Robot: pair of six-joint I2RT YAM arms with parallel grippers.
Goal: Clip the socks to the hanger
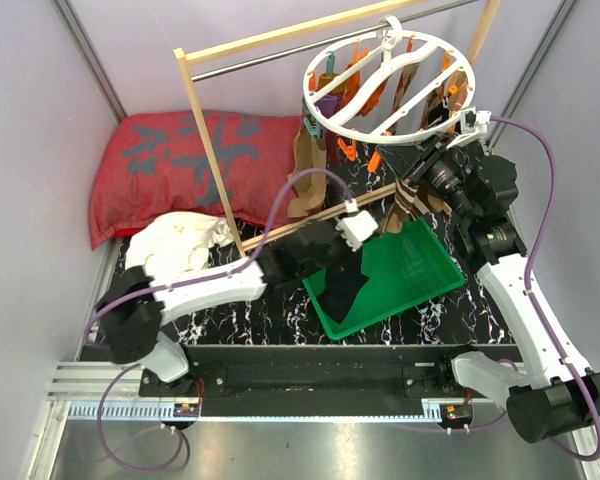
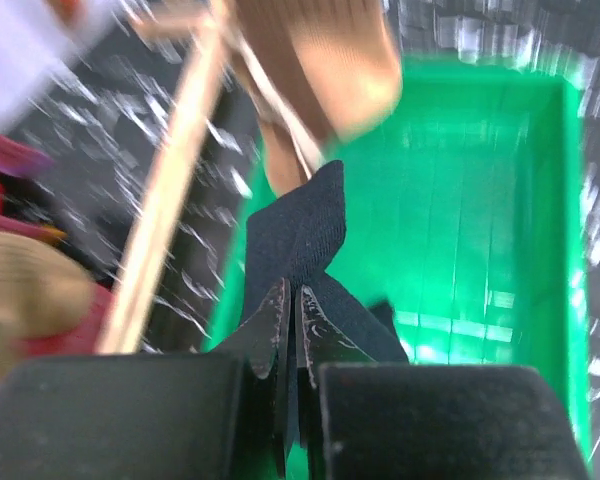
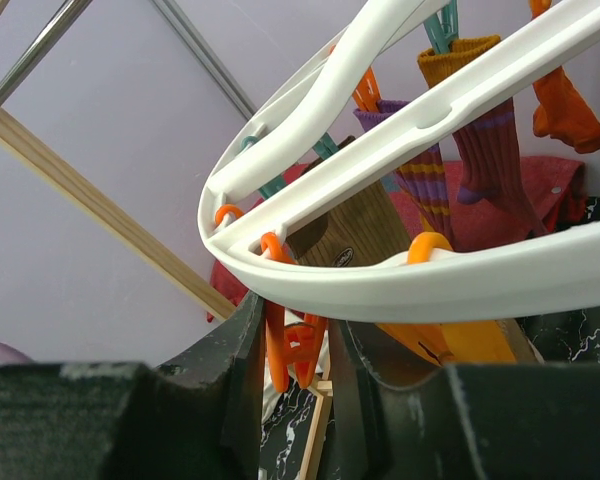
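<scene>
The white round clip hanger [image 1: 390, 120] hangs from the rail, holding several socks and orange and teal clips. My right gripper is at its rim, shut on an orange clip [image 3: 275, 340]. A brown striped sock [image 1: 405, 205] hangs below that arm in the top view. My left gripper is shut over the green tray [image 2: 480, 200]; a dark sock [image 2: 300, 225] shows at and just beyond its fingertips, and I cannot see clearly whether any is between them.
A red pillow [image 1: 160, 170] and white cloth [image 1: 165, 245] lie left of the tray. The wooden stand [image 1: 210, 160] carries the rail. Walls close in on both sides.
</scene>
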